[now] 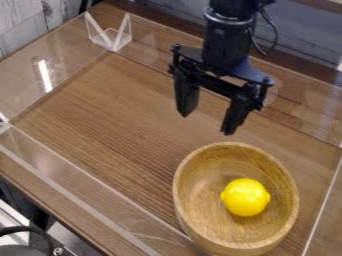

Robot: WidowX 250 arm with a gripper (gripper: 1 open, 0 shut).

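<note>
My gripper (pixel 210 105) hangs over the upper middle of the wooden table, fingers apart with nothing visible between them. Below it, toward the lower right, a round tan bowl (pixel 201 195) holds a yellow lemon (pixel 245 197). The gripper is above and behind the bowl's far rim.
A clear plastic corner piece is at the back left. The left and middle of the table (pixel 94 120) are clear. A dark cable shows at the bottom left corner.
</note>
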